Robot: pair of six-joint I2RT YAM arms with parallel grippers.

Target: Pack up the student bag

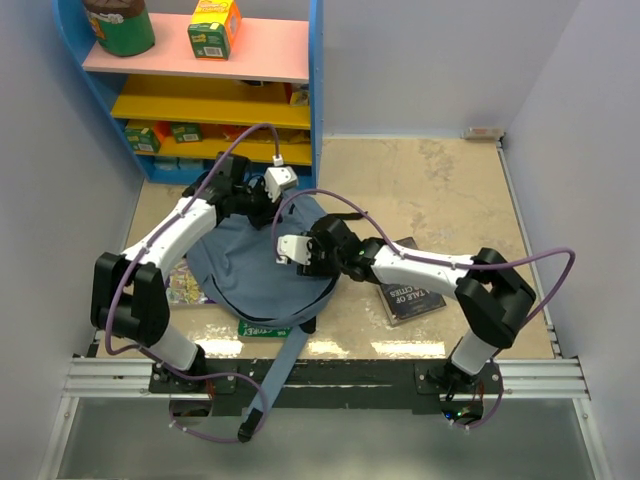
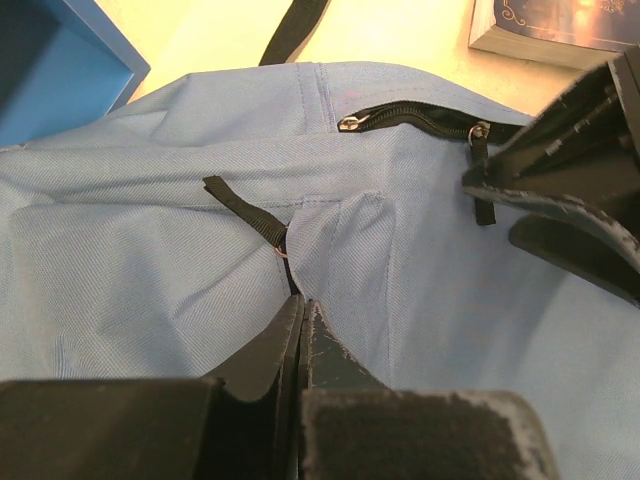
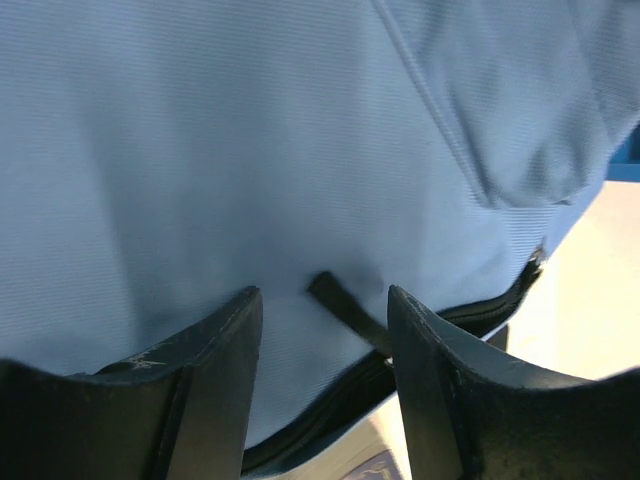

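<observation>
The blue-grey bag (image 1: 262, 262) lies flat on the floor, its strap running toward the front. In the left wrist view its cloth (image 2: 130, 260) shows a black zipper (image 2: 405, 115) near the edge and a black pull tab (image 2: 240, 208). My left gripper is shut over the cloth by that tab; nothing clear shows between its fingers. My right gripper stands open above the bag, close to another zipper pull (image 3: 345, 312), whose lower end is partly hidden by a fingertip (image 3: 410, 320).
A dark book (image 1: 408, 300) lies right of the bag, partly behind the right arm. A colourful book (image 1: 184, 285) and a green one (image 1: 262, 329) stick out from under the bag's left and front. The blue shelf (image 1: 316, 90) stands at the back. The floor at back right is free.
</observation>
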